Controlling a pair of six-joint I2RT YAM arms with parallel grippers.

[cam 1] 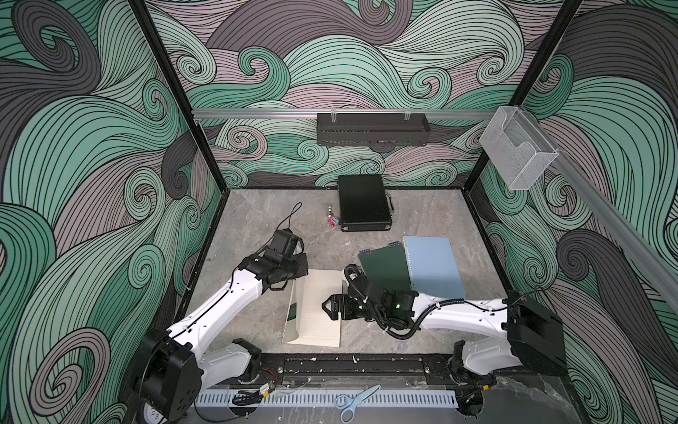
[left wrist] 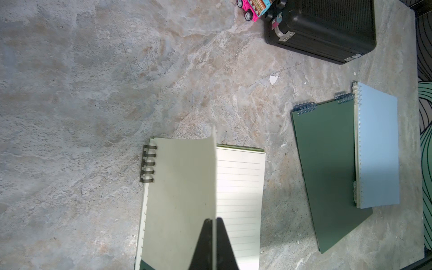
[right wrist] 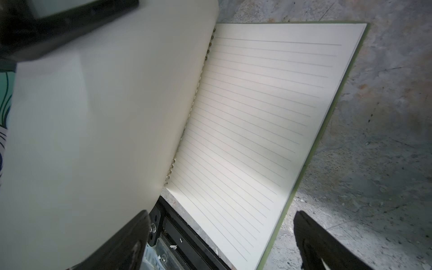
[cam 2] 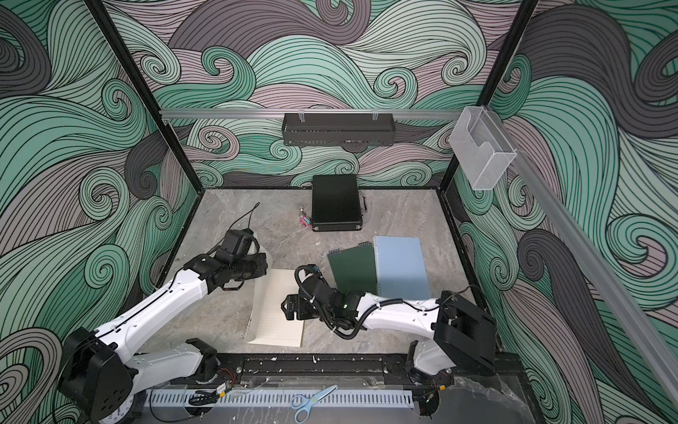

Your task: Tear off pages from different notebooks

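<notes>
The open notebook (cam 1: 325, 311) lies on the table at front centre, with black rings (left wrist: 148, 164) along its left side. Its pale front cover stands raised and curved from the binding, over the lined page (right wrist: 252, 108). My left gripper is shut with the cover's edge running between its fingers. My right gripper stands open above the lined page, fingers spread and nothing between them. A dark green notebook (left wrist: 333, 166) and a light blue notebook (left wrist: 380, 148) lie to the right, the blue one overlapping the green.
At the back stands a black case (cam 1: 363, 201), with a small pink toy (cam 1: 332, 217) beside it. Scissors (cam 1: 353, 404) lie beyond the table's front edge. A wire basket (cam 1: 519, 148) hangs at upper right. The table's left side is clear.
</notes>
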